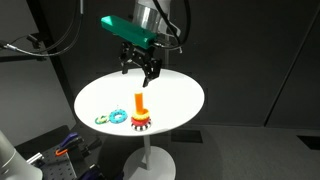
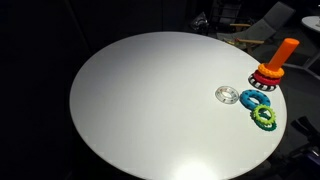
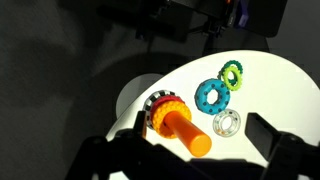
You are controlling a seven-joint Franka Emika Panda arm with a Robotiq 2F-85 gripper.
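A stacking toy stands upright near the table's edge: an orange post rises through a yellow ring, with a red ring and a black-and-white ring below. Loose on the table lie a blue ring, two green rings and a clear ring. My gripper hangs above the tabletop, over the stack and clear of it. Its dark fingers are spread wide apart in the wrist view. Nothing is between them, though the orange post shows in the space below.
The round white table is bare over most of its top, and the rings cluster at one side. A chair stands beyond it. Cables hang along the arm.
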